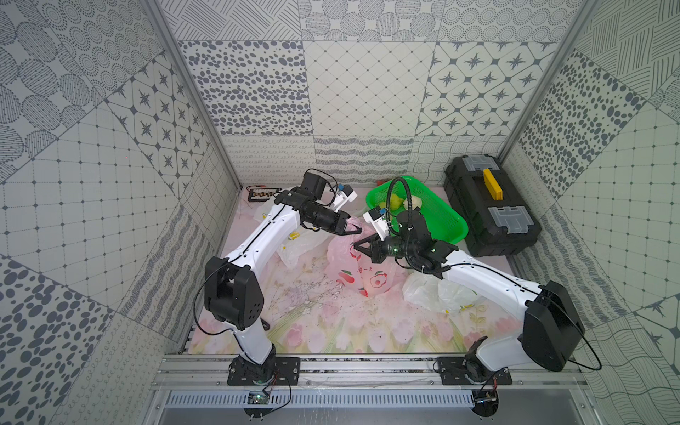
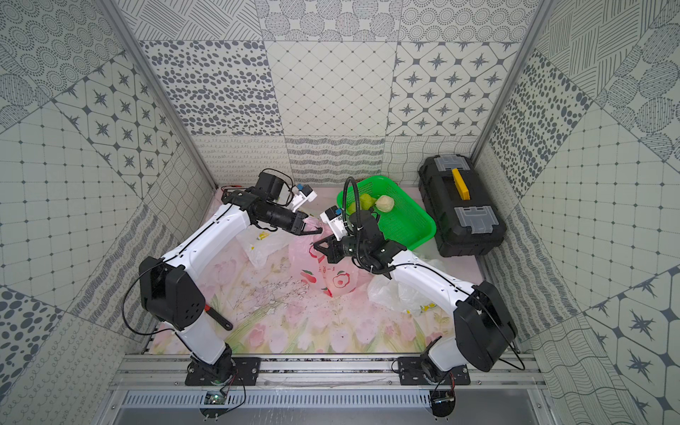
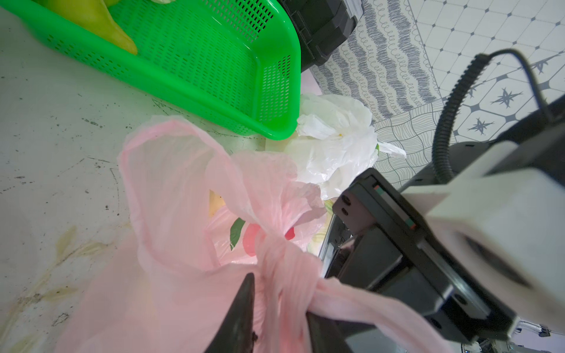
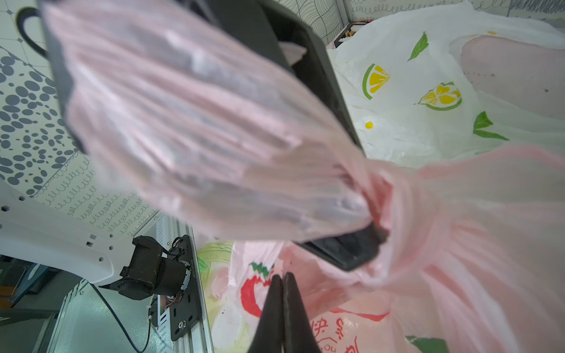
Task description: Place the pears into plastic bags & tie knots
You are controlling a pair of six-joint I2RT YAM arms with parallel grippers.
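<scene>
A pink plastic bag (image 1: 364, 276) with printed fruit stands at the table's middle. Its twisted neck (image 3: 285, 276) lies round my left gripper (image 1: 351, 228), which is part open among the pink plastic; whether it pinches any is unclear. My right gripper is shut, fingertips touching or close to the bag just below the neck, with nothing clearly between them. In the left wrist view pears (image 3: 100, 29) lie in the green basket (image 3: 188, 70).
White bags lie left (image 2: 258, 248) and right (image 2: 396, 290) of the pink one. A black toolbox (image 2: 460, 212) stands at the right back. A red-handled tool (image 2: 219, 316) lies front left, on fairly clear table.
</scene>
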